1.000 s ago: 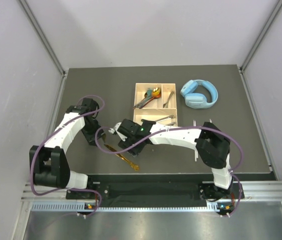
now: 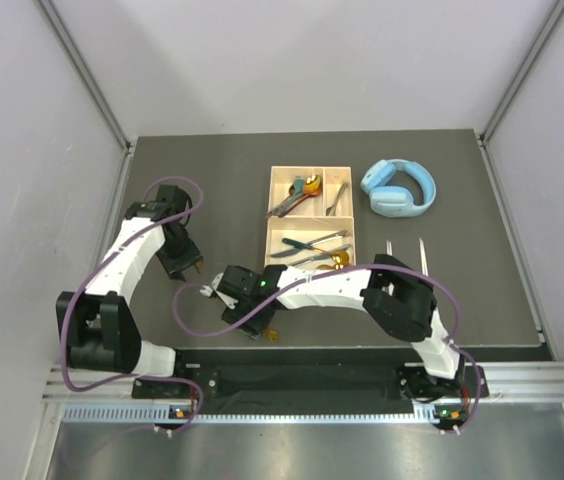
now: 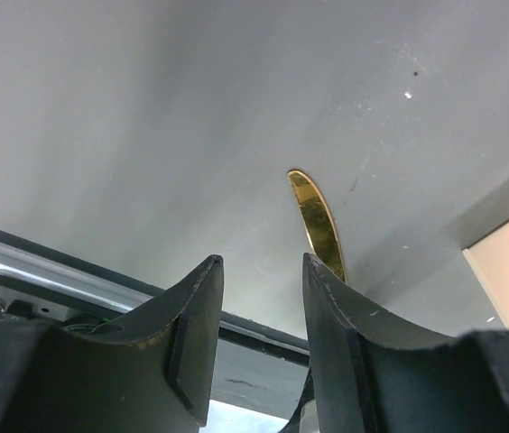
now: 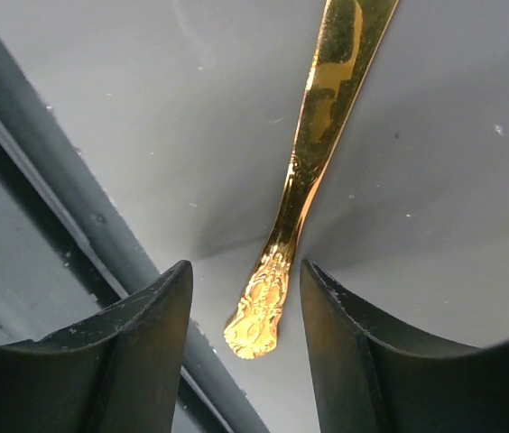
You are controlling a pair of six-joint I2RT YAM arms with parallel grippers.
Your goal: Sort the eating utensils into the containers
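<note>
A gold utensil [image 4: 318, 126] lies on the table, its patterned handle end between the open fingertips of my right gripper, which is low over it near the front edge. The same utensil's blade [image 3: 318, 225] shows ahead of my open left gripper, which is at the left of the top view, clear of it. The light wooden organizer [image 2: 310, 168] holds gold, green-handled and steel utensils in its compartments, partly hidden by the right arm.
Blue headphones [image 2: 397, 200] lie at the back right. Pale slim utensils [image 2: 423, 255] lie on the right, partly behind the right arm. The back left of the table is clear.
The right arm has moved down and left toward the front edge, over the gold utensil. My left gripper has shifted slightly left, away from it.
</note>
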